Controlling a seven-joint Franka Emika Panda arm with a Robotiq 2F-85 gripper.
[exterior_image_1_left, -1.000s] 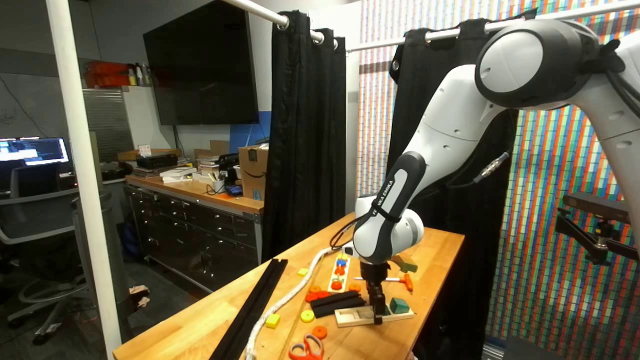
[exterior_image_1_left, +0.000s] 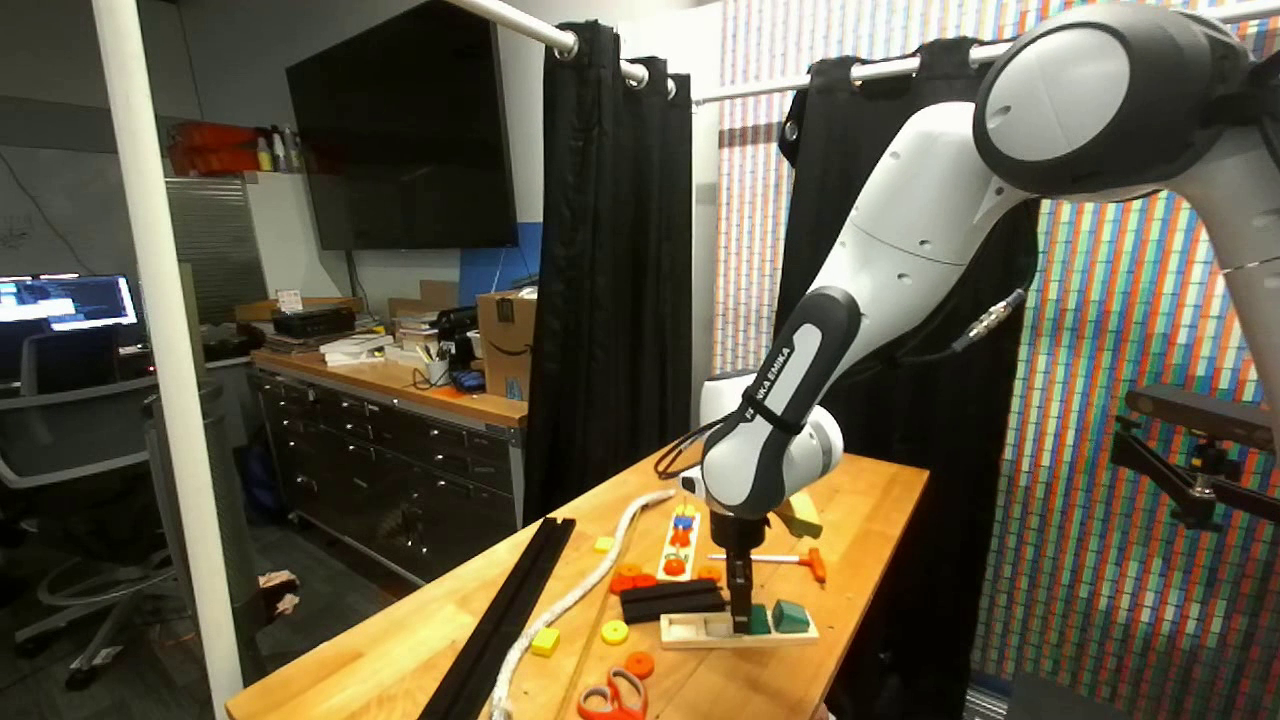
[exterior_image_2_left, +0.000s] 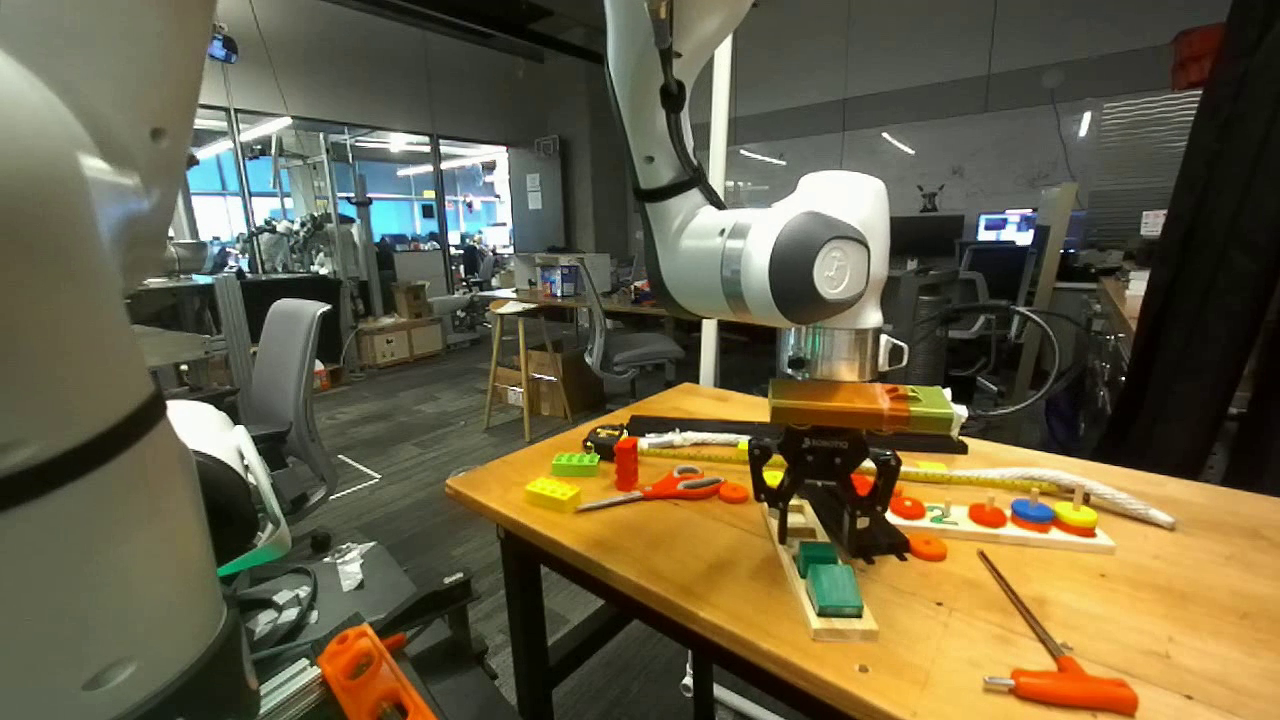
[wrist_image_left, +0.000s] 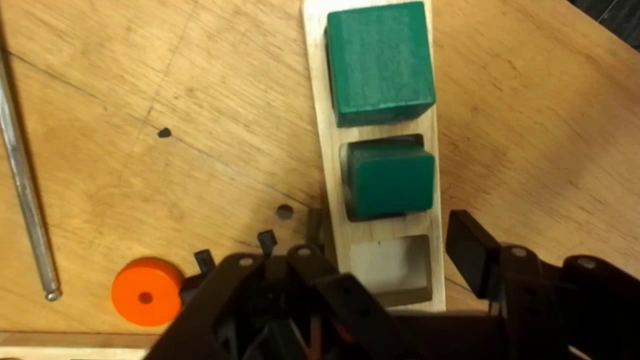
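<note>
A pale wooden tray (wrist_image_left: 390, 228) with a row of square pockets lies on the table, reaching out from beneath the arm. My gripper straddles its narrow width, shut on the tray with one finger (wrist_image_left: 316, 231) along the left side and the other finger (wrist_image_left: 468, 252) along the right. The larger green block (wrist_image_left: 382, 63) covers the tray's far end. A smaller green block (wrist_image_left: 393, 180) sits tilted in the neighbouring pocket. Between my fingers the pocket is empty. In exterior view 2 both the larger green block (exterior_image_2_left: 834, 590) and the smaller one (exterior_image_2_left: 816, 556) stand in front of the gripper (exterior_image_2_left: 822, 540).
Black bars (exterior_image_1_left: 672, 599) lie close behind the tray. An orange-handled hex driver (exterior_image_2_left: 1074, 686), scissors (exterior_image_1_left: 614, 696), an orange ring (wrist_image_left: 147, 292) and a ring-peg board (exterior_image_2_left: 1032, 523) are scattered nearby. Bare tabletop lies right of the tray in the wrist view.
My gripper has moved slightly left in exterior view 1, and the tray has shifted left with it and turned a little. The smaller green block, earlier hidden behind the gripper, now shows.
</note>
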